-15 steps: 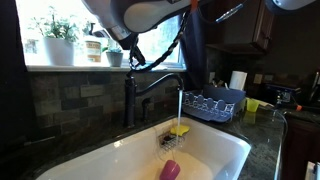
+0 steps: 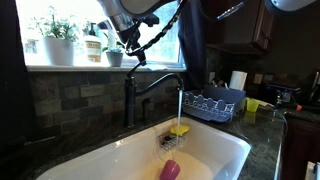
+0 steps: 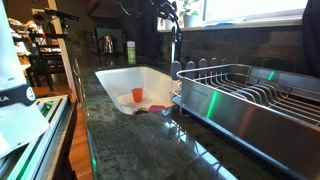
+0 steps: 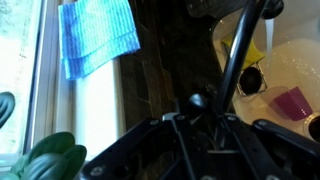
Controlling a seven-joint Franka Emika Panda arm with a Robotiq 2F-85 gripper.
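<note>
A black faucet (image 2: 129,100) rises behind the white sink (image 2: 105,160), and a thin stream of water (image 2: 180,103) falls from its spout. Directly above the faucet's upright is my gripper (image 2: 132,69), reaching down from the arm overhead. In the wrist view, the dark fingers of the gripper come together at the faucet (image 4: 240,50), apparently shut on its upper part; black against black hides the exact contact. A pink cup (image 4: 293,103) lies in the sink. In a wire holder on the sink's back wall is a yellow item (image 2: 180,129).
Potted plants (image 2: 59,45) and a soap bottle (image 2: 93,47) line the windowsill close to the arm. A blue-and-white cloth (image 4: 97,38) lies there too. The dish rack (image 2: 212,104) stands right of the sink, with dark counter (image 2: 258,135) around it.
The arm above the faucet has shifted slightly. Sink contents stay in place, and the water keeps running.
</note>
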